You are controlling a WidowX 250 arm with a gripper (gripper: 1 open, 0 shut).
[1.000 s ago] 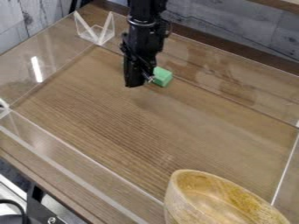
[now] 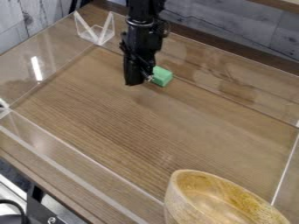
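Observation:
The black robot arm reaches down from the top of the view, its gripper (image 2: 139, 73) low over the wooden table near the back middle. A small green block (image 2: 160, 76) lies just right of the gripper, partly behind it. Whether the fingers are open or shut, or touch the block, I cannot tell at this size.
A large yellow bowl (image 2: 216, 199) sits at the front right edge. The wooden table (image 2: 117, 140) is clear across its middle and front left. Clear plastic pieces stand at the back left and left edge, and a wall runs along the back right.

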